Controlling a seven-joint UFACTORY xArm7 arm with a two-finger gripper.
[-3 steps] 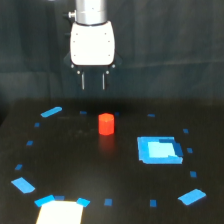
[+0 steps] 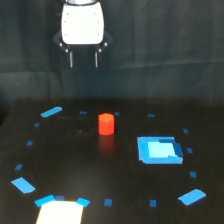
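A red block (image 2: 106, 124) rests on the dark, shiny table left of the blue-edged square (image 2: 143, 151), whose middle is white. High above the table, near the top of the view and slightly left of the block, hangs my white gripper (image 2: 83, 60). Its two thin dark fingers point down and stand apart, with nothing visible between them. The block is well clear of the gripper.
At the lower left edge a bright white object (image 2: 60, 212) is partly cut off. Strips of blue tape (image 2: 22, 185) and small blue marks dot the table (image 2: 110, 175). Around the red block the surface is clear. A dark curtain (image 2: 170, 60) hangs behind.
My gripper has moved up and a little to the left in the view, away from the table. The red block and the blue-edged square have stayed where they were.
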